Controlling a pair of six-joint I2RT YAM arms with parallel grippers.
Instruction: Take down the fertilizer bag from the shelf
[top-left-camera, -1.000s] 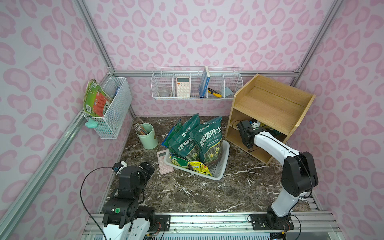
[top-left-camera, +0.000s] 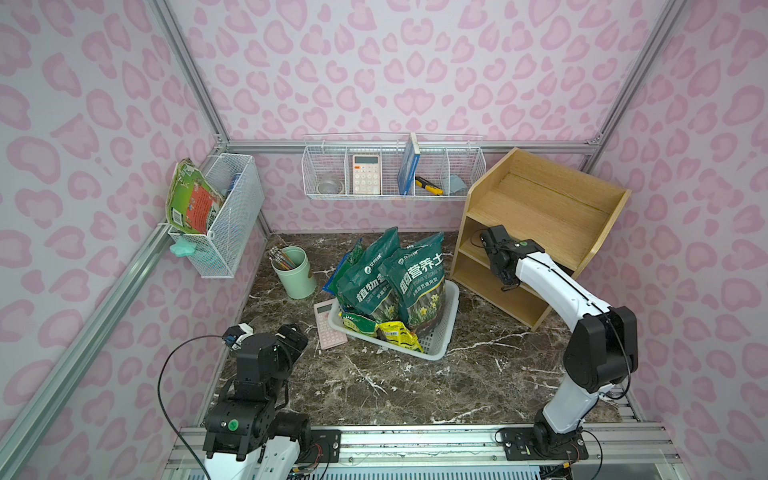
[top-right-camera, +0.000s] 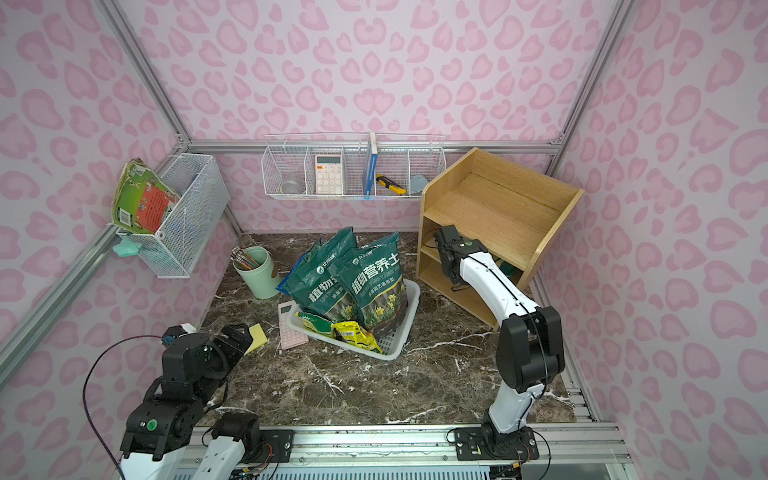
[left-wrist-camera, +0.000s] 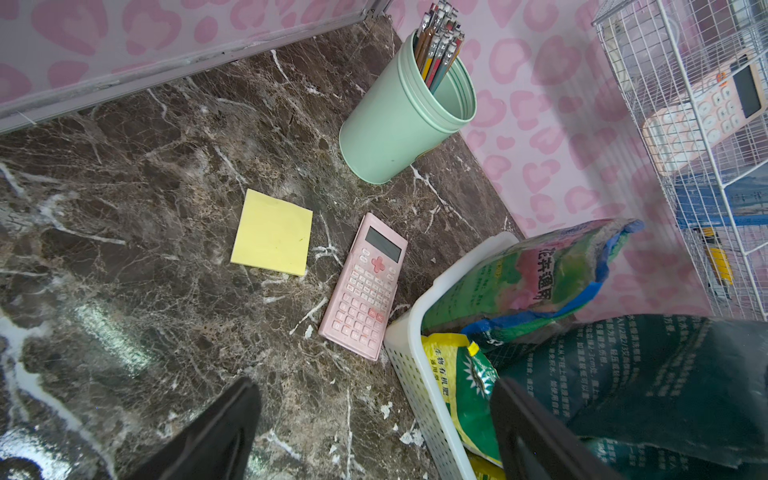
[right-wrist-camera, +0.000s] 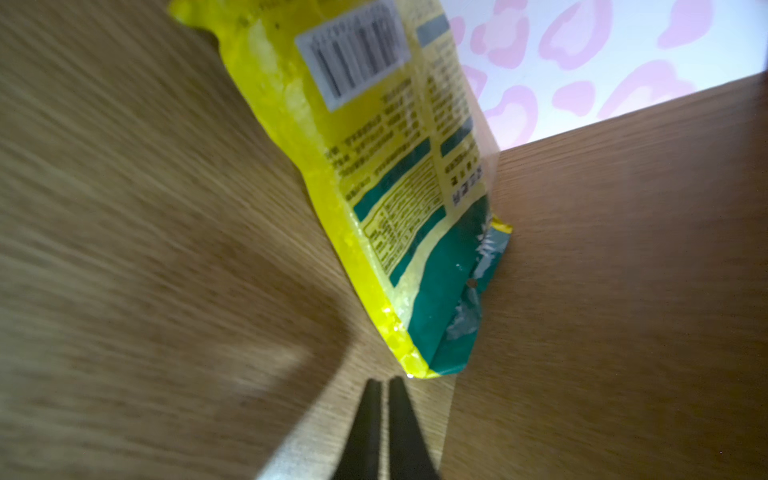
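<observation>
A yellow-and-green fertilizer bag (right-wrist-camera: 400, 160) leans inside the wooden shelf (top-right-camera: 500, 200), its barcode toward the right wrist camera. The top views show little of it behind the arm. My right gripper is inside the shelf, just short of the bag's near lower end. Its fingers stand close together with a narrow, empty gap, apart from the bag. Over the left of the table, my left gripper is wide open and empty.
A white basket (top-left-camera: 448, 324) filled with fertilizer bags stands mid-table. Left of it are a pink calculator (left-wrist-camera: 364, 288), a yellow note pad (left-wrist-camera: 272, 232) and a green brush cup (left-wrist-camera: 404, 120). A wire rack (top-left-camera: 392, 172) hangs behind. The table's front is clear.
My right gripper and forearm have risen and shifted slightly right at the shelf, now covering the bag in the top left view. The left arm looks still.
</observation>
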